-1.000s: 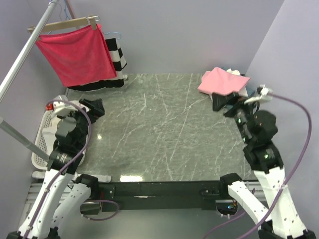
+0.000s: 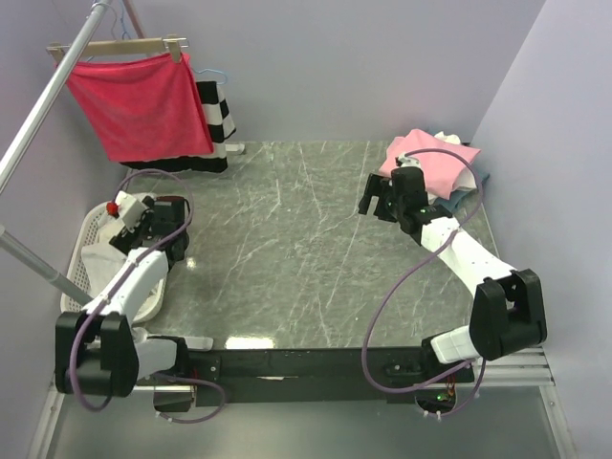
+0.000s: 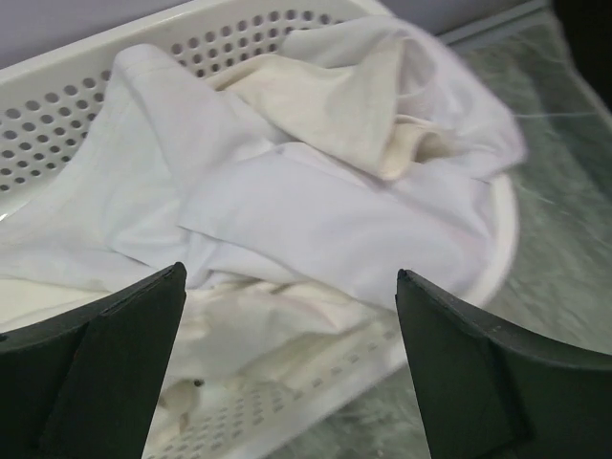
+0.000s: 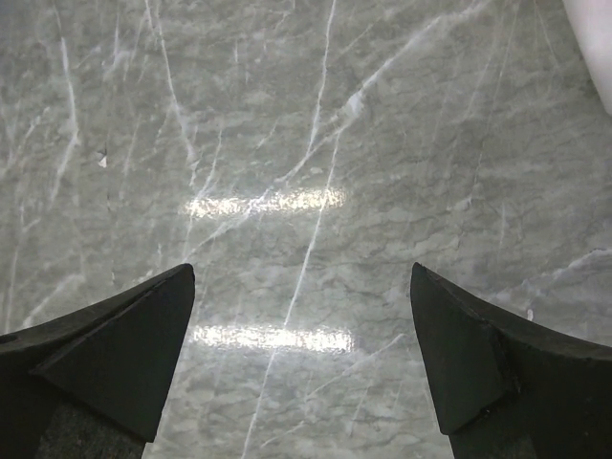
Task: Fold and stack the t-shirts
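Observation:
A white perforated basket (image 2: 72, 277) at the left holds crumpled white and cream shirts (image 3: 306, 210). My left gripper (image 2: 134, 234) is over the basket, open, its fingers spread above the cloth with nothing held. My right gripper (image 2: 373, 196) is open over bare grey marble, left of a pile of folded shirts (image 2: 430, 163) at the back right, pink on top with white and blue-grey beneath. In the right wrist view only marble and a pale edge at the top right show.
A red cloth (image 2: 139, 105) and a black-and-white striped cloth (image 2: 215, 120) hang from a rail at the back left, beside a metal pole (image 2: 43, 100). The middle of the table (image 2: 277, 249) is clear.
My left gripper has moved down and toward the basket. The right arm has drawn away from its raised pose near the pile and now reaches lower over the table.

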